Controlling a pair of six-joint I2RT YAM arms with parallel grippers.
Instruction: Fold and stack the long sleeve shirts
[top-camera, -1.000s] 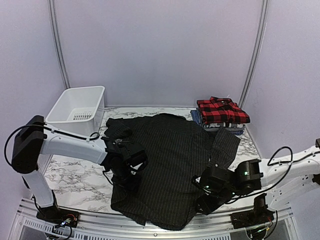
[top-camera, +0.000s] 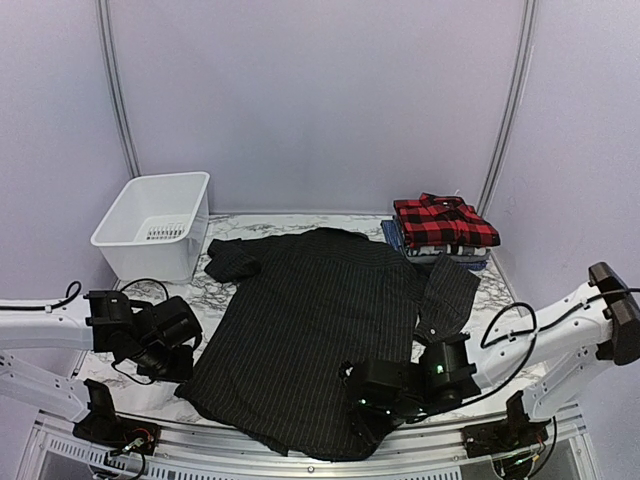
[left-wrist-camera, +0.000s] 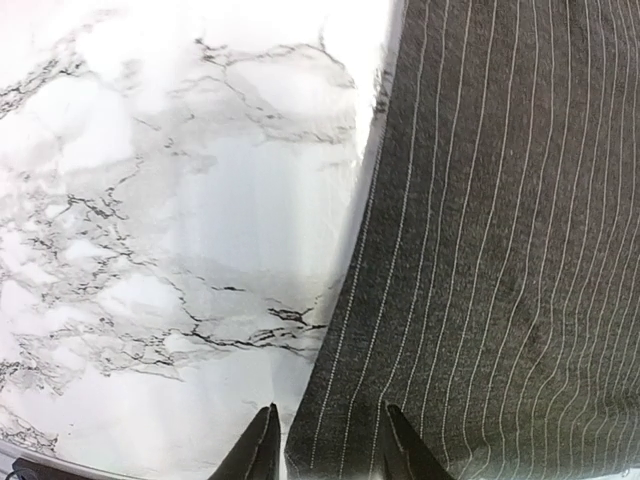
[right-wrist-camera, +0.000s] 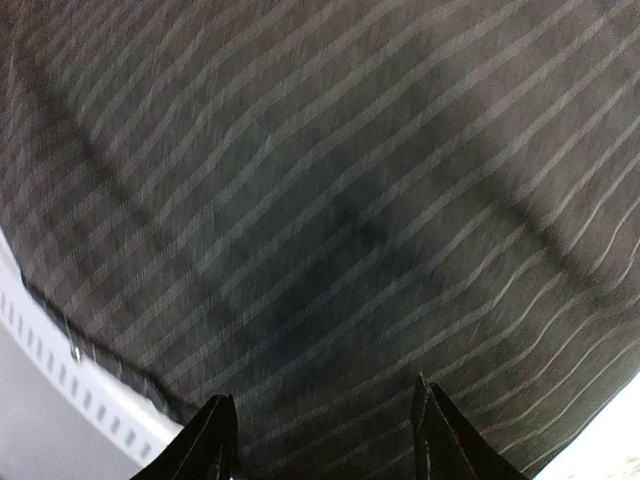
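A dark pinstriped long sleeve shirt (top-camera: 305, 310) lies spread on the marble table, its left sleeve (top-camera: 232, 262) bunched at the upper left, its right sleeve (top-camera: 448, 290) lying out to the right. My left gripper is open over the shirt's lower left edge, which shows between its fingertips. My right gripper is parted above the striped hem near the table's front edge, with no clear hold on the cloth. Folded shirts, a red plaid one (top-camera: 445, 222) on top, are stacked at the back right.
A white basket (top-camera: 120, 230) stands at the back left. A metal rail (top-camera: 220, 440) runs along the front edge. Bare marble (left-wrist-camera: 150, 230) shows left of the shirt.
My left arm has moved left and toward the front, to the shirt's lower left corner. My right gripper has shifted left and slightly toward the front along the hem.
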